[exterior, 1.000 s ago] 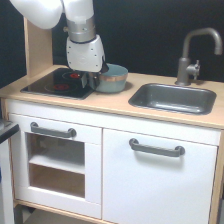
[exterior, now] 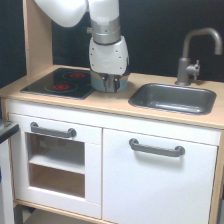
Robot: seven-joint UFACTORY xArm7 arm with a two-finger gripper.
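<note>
A blue-grey pot (exterior: pixel 97 82) stands on the worktop at the right edge of the black hob (exterior: pixel 62 83). The white robot arm comes down from above, and its dark gripper (exterior: pixel 113 85) is in front of the pot, covering much of it. Whether the fingers touch the pot, or have any of it between them, is too small to make out.
A steel sink (exterior: pixel 173 98) with a tall tap (exterior: pixel 187 60) is set into the wooden worktop (exterior: pixel 122 112) on the right. Below are a white cupboard door with a dark handle (exterior: pixel 157 148) and an oven-like door with another handle (exterior: pixel 53 130).
The arm and gripper have moved to the right, from the pot's left side to in front of it. The pot seems slightly further left, though the gripper now hides much of it.
</note>
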